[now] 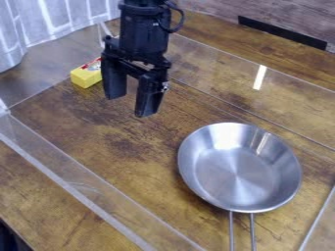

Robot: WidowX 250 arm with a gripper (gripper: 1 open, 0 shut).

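The black gripper (pixel 133 90) hangs over the middle-left of the wooden table, its two fingers spread open with nothing visible between them. A yellow box (pixel 84 76) with some red on it lies behind it to the left, partly hidden by the arm. A steel pan (pixel 238 165) with a long handle pointing to the near edge sits at the right front, apart from the gripper.
The table (pixel 92 176) is bare at the front left and back right. Clear plastic edging runs along the left side and lower right, and a pale translucent sheet (pixel 26 34) stands at the back left.
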